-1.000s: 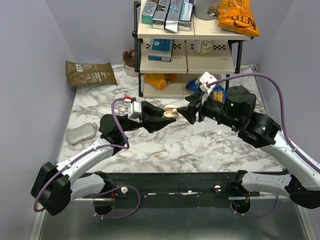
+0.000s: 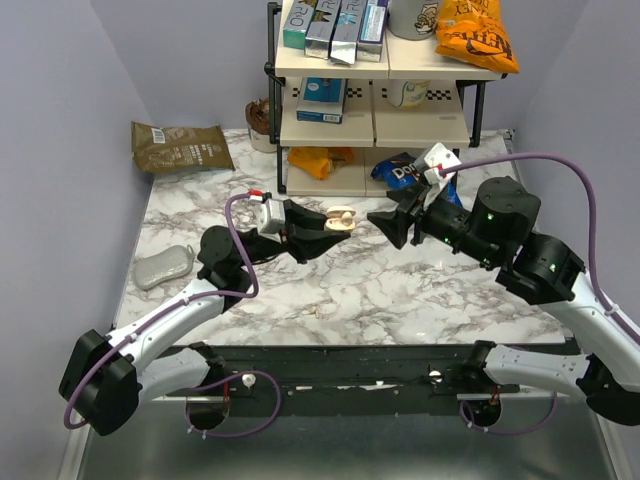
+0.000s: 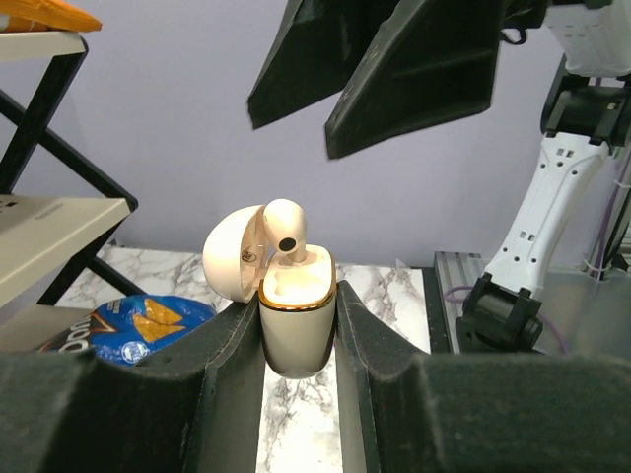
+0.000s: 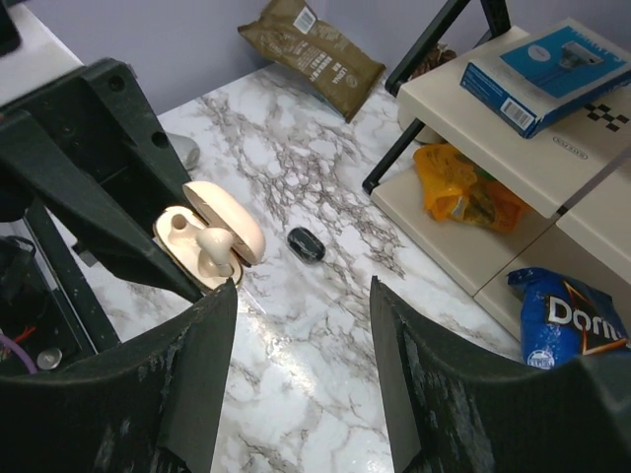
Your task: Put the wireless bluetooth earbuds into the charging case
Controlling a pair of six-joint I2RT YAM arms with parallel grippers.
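The white charging case [image 3: 296, 325] is held upright in my left gripper [image 2: 330, 225], with its lid [image 4: 227, 212] open. An earbud [image 4: 215, 244] stands in the case, stem down and rounded head sticking up; another cavity beside it looks empty in the right wrist view. My right gripper [image 2: 392, 222] is open a short way to the right of the case, its fingertips apart from it and nothing between them.
A shelf rack [image 2: 330, 130] with boxes and snack bags stands at the back. A brown bag [image 2: 180, 148], a grey pouch [image 2: 163, 266] and a small dark object [image 4: 306, 244] lie on the marble surface [image 4: 296, 345]. The front middle is clear.
My right gripper has drawn back to the right, away from the case, leaving a gap. The left gripper with the case has stayed nearly still.
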